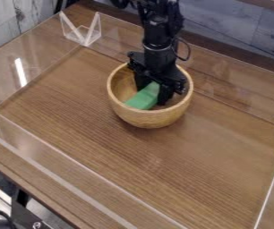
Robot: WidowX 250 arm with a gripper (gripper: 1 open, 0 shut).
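Observation:
A light wooden bowl (148,114) sits on the wooden table (104,161) in the upper middle of the view. A green object (143,100) lies inside it. The black arm comes down from the top, and my gripper (158,89) is low inside the bowl at the green object's upper end, which it partly hides. It looks shut on the green object, though the fingertips are hard to make out.
A clear plastic bracket (83,28) stands at the back left, and another pale piece is at the left edge. The front and right of the table are bare.

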